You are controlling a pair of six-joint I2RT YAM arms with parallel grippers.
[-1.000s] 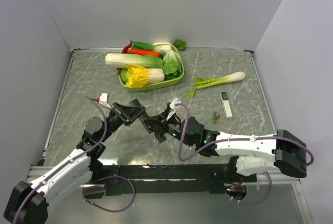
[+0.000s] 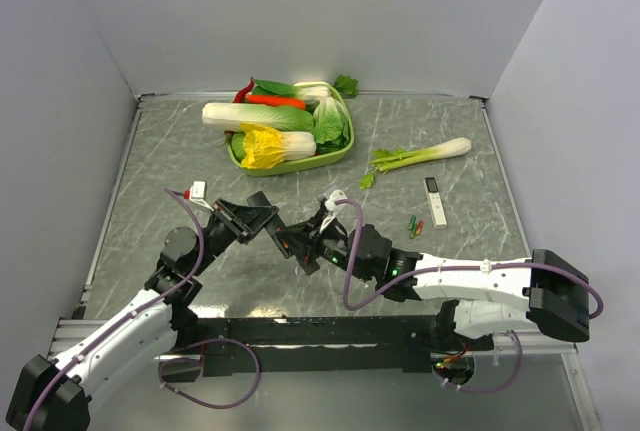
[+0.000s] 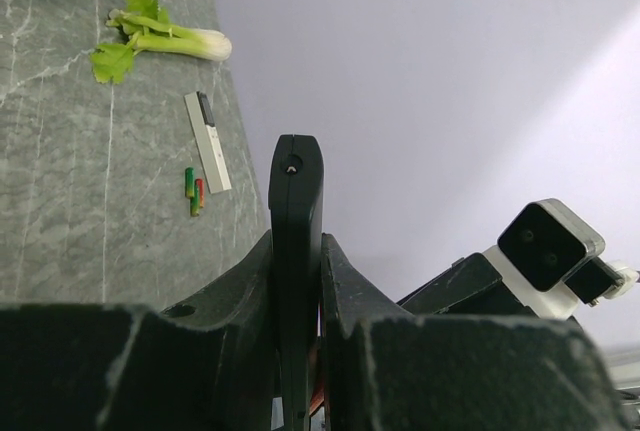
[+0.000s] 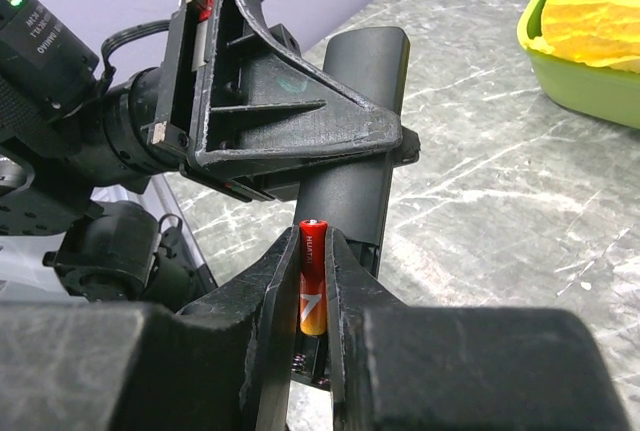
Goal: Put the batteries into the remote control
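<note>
A black remote is held upright-tilted in my left gripper (image 2: 262, 216), whose fingers close round its upper part; in the left wrist view it fills the middle, edge-on. My right gripper is shut on a red-and-orange battery (image 4: 312, 261), held at the open compartment in the remote's lower part. Whether the battery is seated cannot be told. Loose green and red batteries (image 2: 414, 225) lie on the table at right, beside a white remote-like object (image 2: 435, 203).
A green basket of vegetables (image 2: 300, 163) stands at the back middle, and a celery stalk (image 2: 430, 151) lies at the back right. Grey walls enclose the marble table (image 2: 160, 161). The front middle of the table lies under both arms.
Both arms and the remote look almost unchanged over the last second in the top view, with at most a very slight shift at my right gripper.
</note>
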